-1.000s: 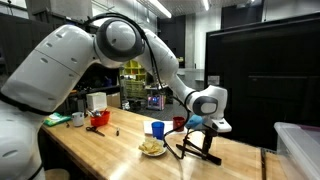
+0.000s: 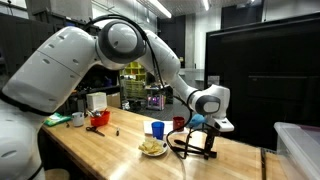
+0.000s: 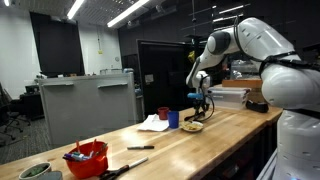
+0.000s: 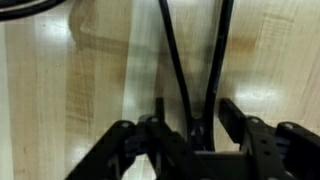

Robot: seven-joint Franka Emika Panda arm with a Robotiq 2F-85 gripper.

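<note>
In the wrist view, two dark strips of a black cable-like or tong-like object (image 4: pixel 204 100) run down and meet between my gripper's fingertips. My gripper is open around it, a finger (image 4: pixel 155 128) on one side and the other across from it, with gaps showing. From the first exterior view, the gripper (image 2: pixel 209 140) points down close to the wooden table, right over the black object (image 2: pixel 190 150). The pads do not touch the object.
A plate with yellow food (image 2: pixel 152 147), a blue cup (image 2: pixel 158 130) and a red cup (image 2: pixel 179 123) stand nearby. Farther off is a red container (image 3: pixel 86 158) with utensils. A clear plastic bin (image 2: pixel 300 145) stands at right. The table's near front is mostly bare.
</note>
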